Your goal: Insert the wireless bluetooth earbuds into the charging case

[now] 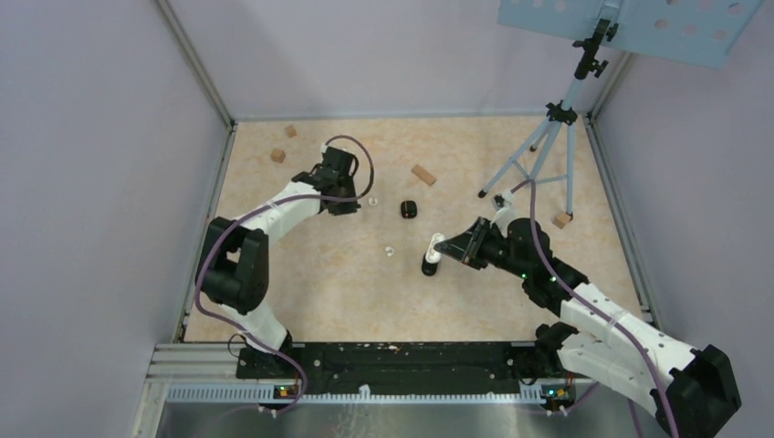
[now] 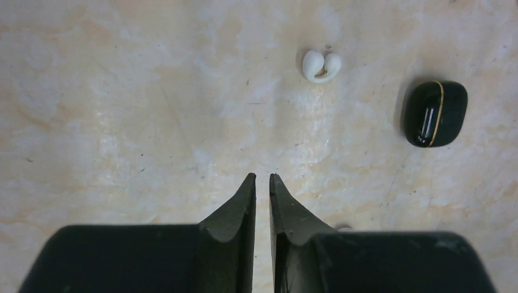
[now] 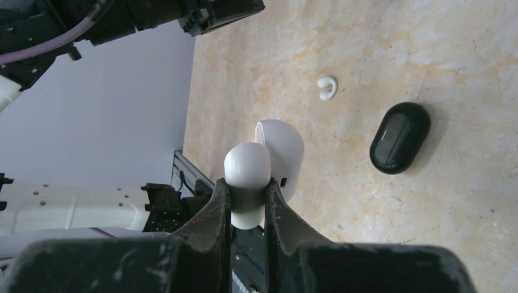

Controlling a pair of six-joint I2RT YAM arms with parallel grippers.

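Observation:
My right gripper is shut on a white case (image 3: 286,152), its lid standing open; a small dark port shows on its outer side. In the top view the white case (image 1: 437,245) is above a dark patch that I cannot make out clearly. One white earbud (image 2: 321,66) lies on the table ahead of my left gripper, whose fingertips stand a narrow gap apart with nothing between them. The other white earbud (image 1: 390,252) rests nearer the front, to the left of the white case; the left fingers hide most of it in the left wrist view.
A closed black case with a gold seam (image 1: 409,209) sits on the table between the arms. Wooden blocks (image 1: 423,174) are scattered towards the back and sides. A tripod (image 1: 561,114) stands at the back right. The front left of the table is clear.

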